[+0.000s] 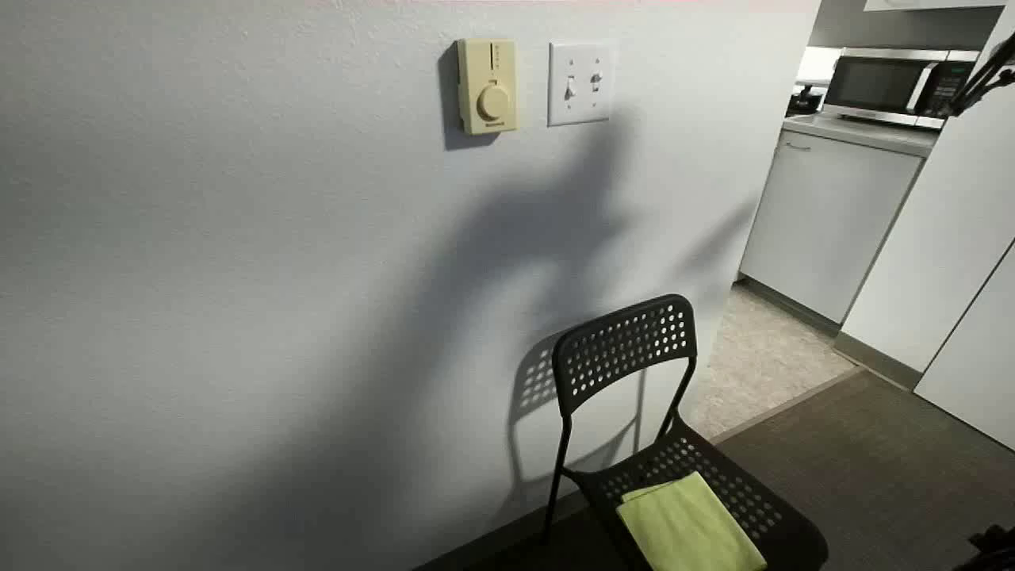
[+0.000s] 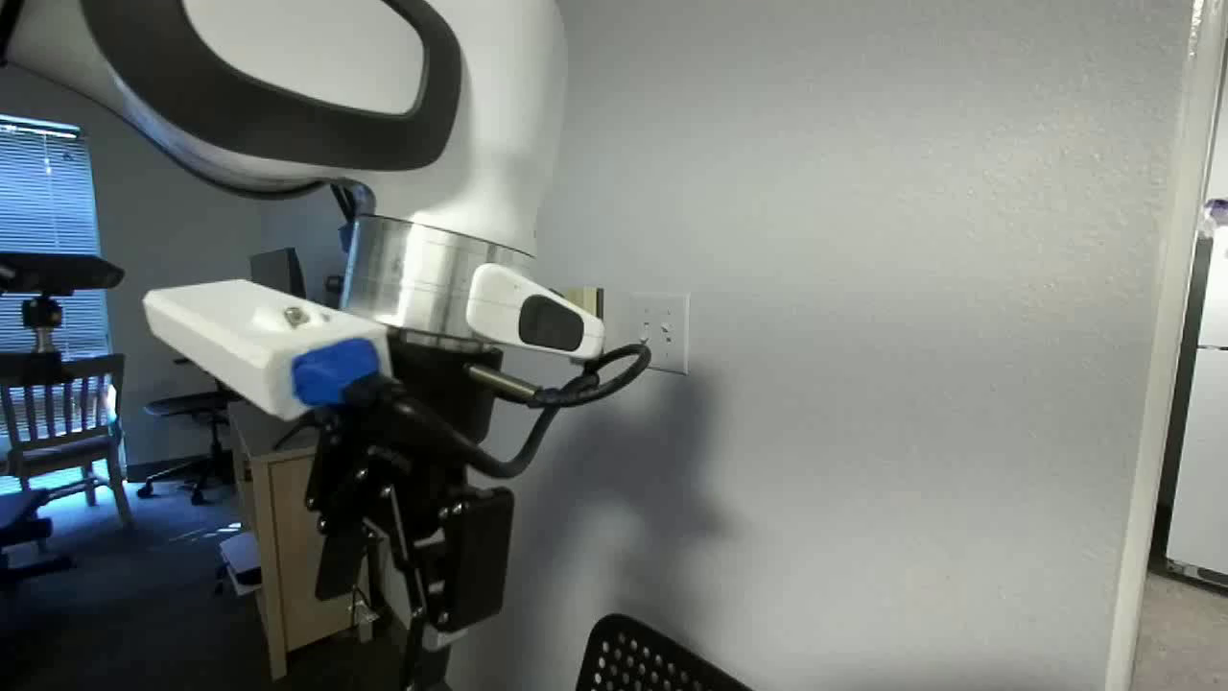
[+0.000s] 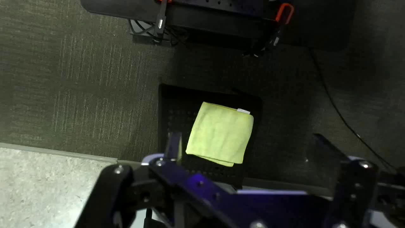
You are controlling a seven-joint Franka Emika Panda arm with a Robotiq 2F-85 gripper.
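A folded yellow-green cloth (image 1: 691,526) lies on the seat of a black perforated chair (image 1: 625,348). From above, the wrist view has the same cloth (image 3: 221,133) flat on the dark seat, a small white tag at one edge. My gripper is open, its two fingers spread wide at left and right with nothing held between them. It hangs well above the seat. In the second exterior view the gripper (image 2: 416,564) points downward near the wall, and only the top of the chair back (image 2: 652,662) shows below and to its right.
The wall carries a beige thermostat (image 1: 489,87) and a light switch plate (image 1: 581,84) above the chair. A wooden cabinet (image 2: 295,553) stands behind the arm. In the wrist view, a black base with red-handled clamps (image 3: 284,14) lies past the seat, and a cable (image 3: 334,106) crosses the carpet.
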